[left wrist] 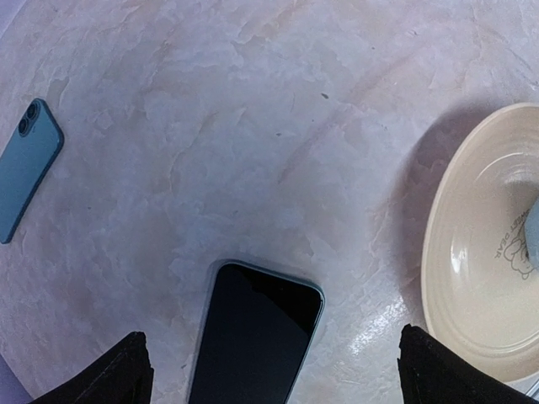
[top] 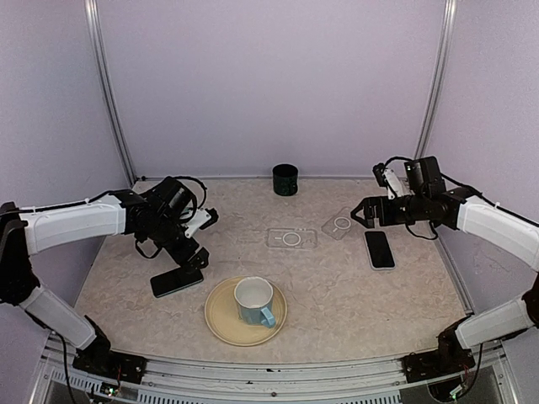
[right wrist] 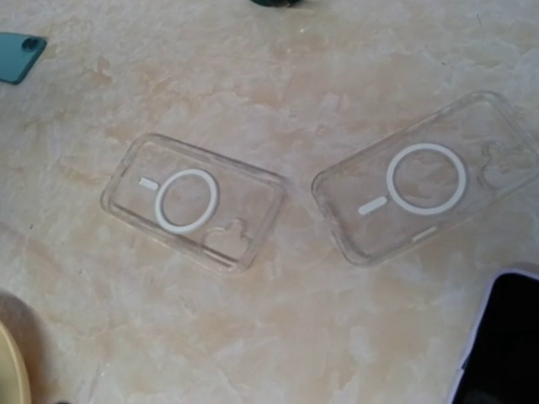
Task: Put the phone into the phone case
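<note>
A dark-screened phone (top: 176,281) lies at the left of the table; my left gripper (top: 194,252) hangs open just above it, and in the left wrist view the phone (left wrist: 253,337) sits between the open fingertips. A second phone (top: 379,251) lies at the right, below my open right gripper (top: 368,210). Two clear cases with white rings, one at the centre (top: 291,238) and one tilted to its right (top: 336,224), lie flat; both show in the right wrist view.
A tan plate (top: 221,330) with a light-blue mug (top: 253,295) lies at the front middle, right of the left phone. A dark green cup (top: 285,179) stands at the back. The front right is clear.
</note>
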